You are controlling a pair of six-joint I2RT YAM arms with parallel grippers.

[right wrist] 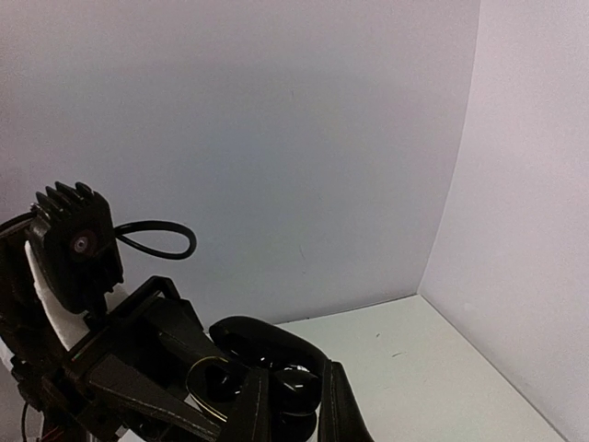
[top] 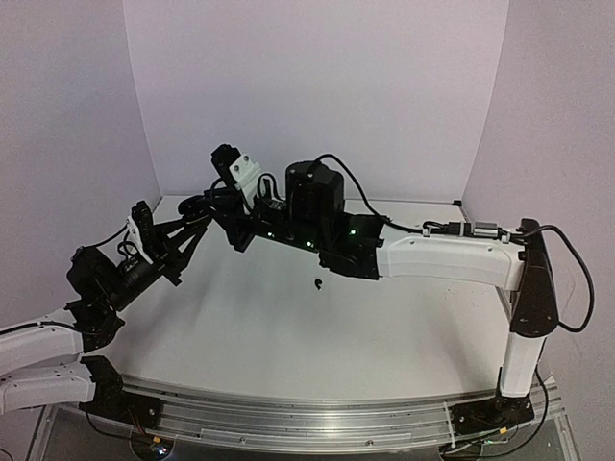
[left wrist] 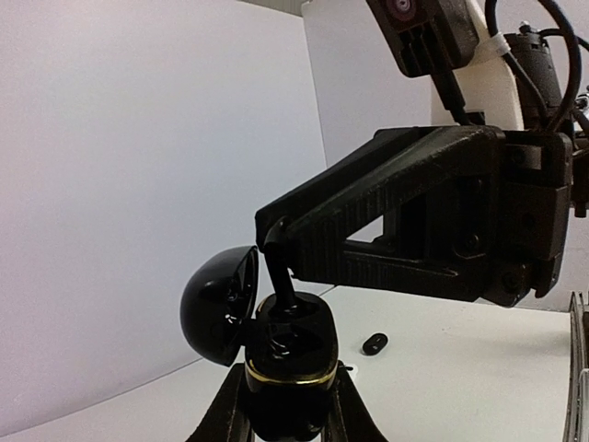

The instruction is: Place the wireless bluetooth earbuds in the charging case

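A glossy black charging case with a gold line [left wrist: 293,376] is held between the fingers of my left gripper, its rounded lid [left wrist: 219,304] swung open to the side. Over the open case, my right gripper reaches in from the right. A slim dark piece [left wrist: 280,276] runs from its fingertips down to the case; whether it is an earbud stem or a finger cannot be told. In the right wrist view, glossy black [right wrist: 296,390] shows between my right fingers, which stand apart. One black earbud [left wrist: 375,344] lies loose on the table.
The white table [top: 288,336] is otherwise bare, with the loose earbud near its middle. Pale walls [top: 317,96] close in the back and sides. Both arms meet above the table's left back part, close together.
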